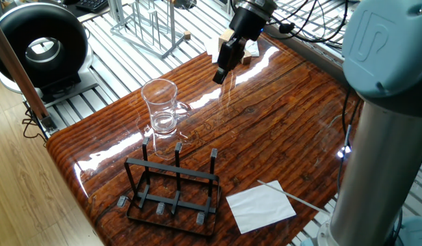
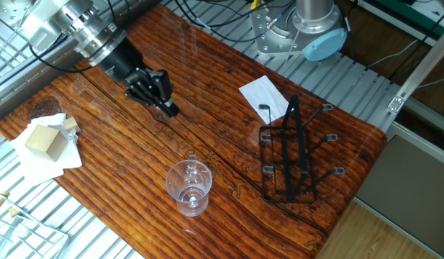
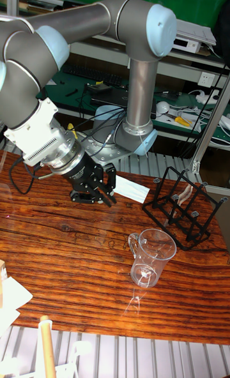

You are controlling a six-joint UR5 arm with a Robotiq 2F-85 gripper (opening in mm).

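A clear glass mug (image 1: 162, 109) with a handle stands upright on the glossy wooden table (image 2: 214, 108). The mug (image 3: 153, 257) shows its handle toward the arm side in the third exterior view. Beside it sits a black wire rack (image 2: 290, 155) with upright prongs; nothing hangs on the rack (image 1: 173, 198). My black gripper (image 3: 111, 202) is held above the table, apart from both mug and rack, pointing down at a slant. Its fingers (image 2: 166, 106) come together at the tips, and nothing shows between them.
A white sheet (image 1: 260, 206) lies near the rack, with a thin rod across its edge in the first view. At another table edge, a wooden block (image 2: 46, 142) rests on white paper. Bare tabletop lies between my gripper and the mug.
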